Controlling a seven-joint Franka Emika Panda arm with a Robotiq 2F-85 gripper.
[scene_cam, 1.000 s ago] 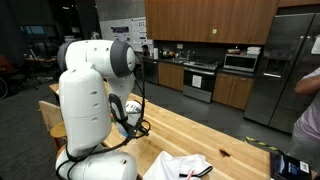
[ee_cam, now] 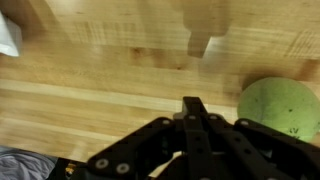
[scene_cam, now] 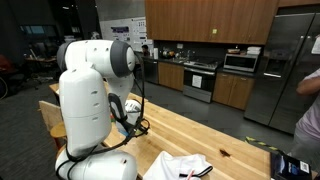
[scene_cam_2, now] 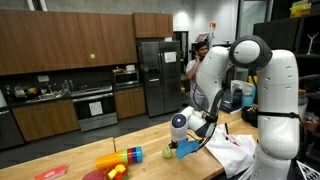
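Note:
My gripper is shut over the wooden table, and nothing shows between its fingers. Just right of it in the wrist view lies a round, pale green thing, partly covered by the gripper's black body. From the second exterior view, the gripper hangs low over the tabletop, close to a small green ball. In the first exterior view the gripper is small and dark beside the white arm.
A multicoloured cylinder and a red round thing lie to the left in the second exterior view. White cloth covers part of the near table. A white object shows at the wrist view's left edge. Much of the table is bare.

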